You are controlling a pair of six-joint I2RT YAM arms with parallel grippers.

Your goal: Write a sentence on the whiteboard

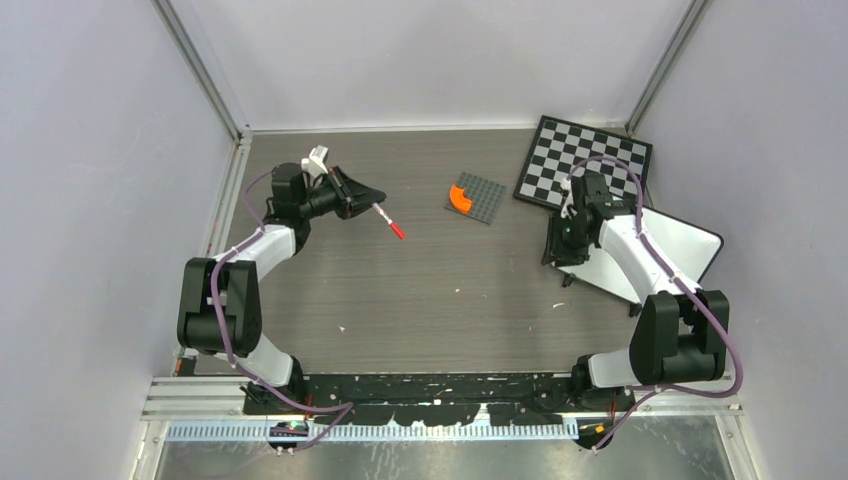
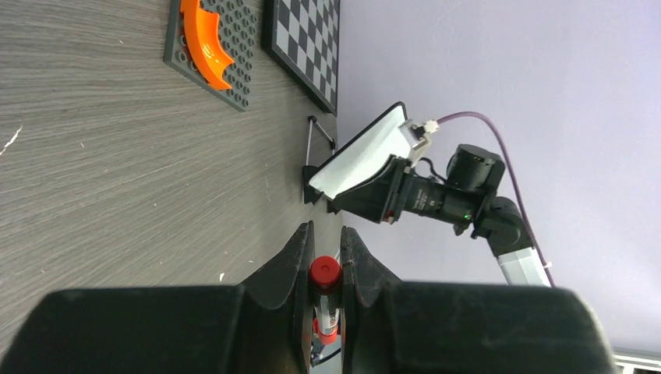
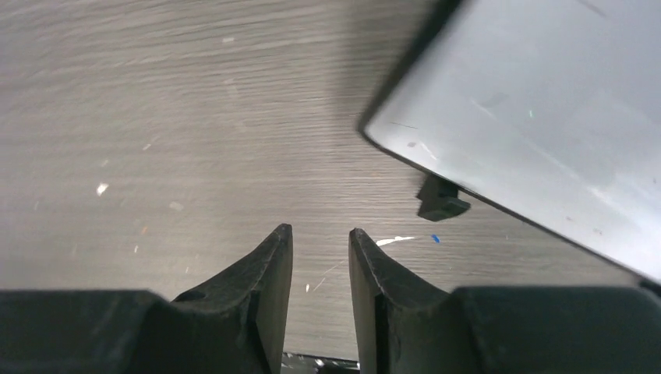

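Note:
My left gripper is shut on a white marker with a red cap (image 1: pixel 396 229), held over the left-middle of the table. The whiteboard (image 1: pixel 680 245) (image 3: pixel 530 109) is at the right, partly under my right arm, with a black foot (image 3: pixel 440 199) under its edge. My right gripper is at the board's near-left corner region, fingers a little apart with nothing visible between them.
A chessboard (image 1: pixel 560 150) lies at the back right, behind the whiteboard. A grey studded plate (image 1: pixel 485 200) with an orange curved piece (image 1: pixel 459 198) lies at the centre back. The middle and front table (image 1: pixel 430 300) is bare apart from small scraps.

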